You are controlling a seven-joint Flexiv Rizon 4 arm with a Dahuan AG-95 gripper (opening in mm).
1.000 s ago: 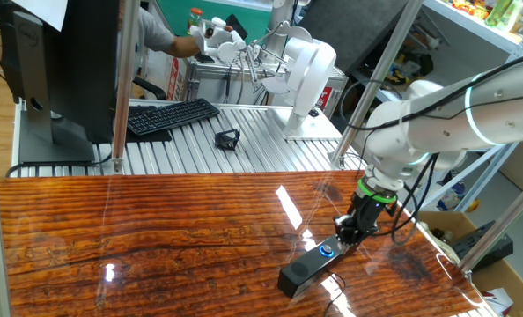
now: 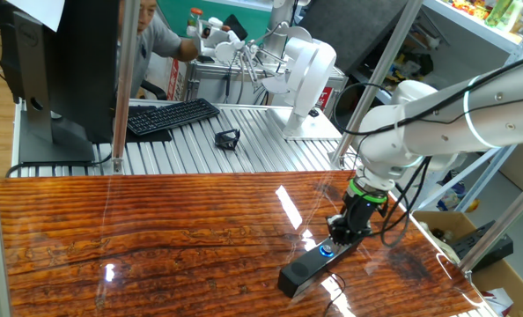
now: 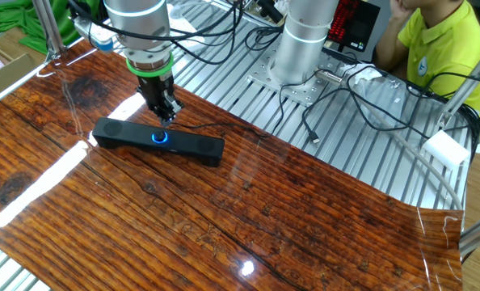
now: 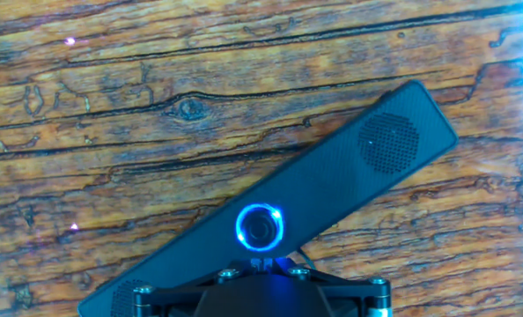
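A long black speaker bar (image 2: 304,269) lies on the wood-patterned table, with a round knob (image 3: 160,137) ringed in blue light at its middle. In the wrist view the speaker (image 4: 332,180) runs diagonally, and its lit knob (image 4: 260,228) shows just ahead of the fingertips. My gripper points down over the bar close beside the knob, its fingertips together and nothing visible between them. From the second exterior view, the gripper (image 3: 169,120) is at the speaker's rear edge; whether it touches cannot be made out.
A thin cable (image 3: 224,124) trails from the speaker along the table. The glossy tabletop (image 2: 138,238) is clear on its wide left side in the first exterior view. Beyond it stand a keyboard (image 2: 173,115) and a white fan-like device (image 2: 310,79).
My gripper has shifted slightly left in exterior view 1, nearer the lit knob. The speaker has stayed in place.
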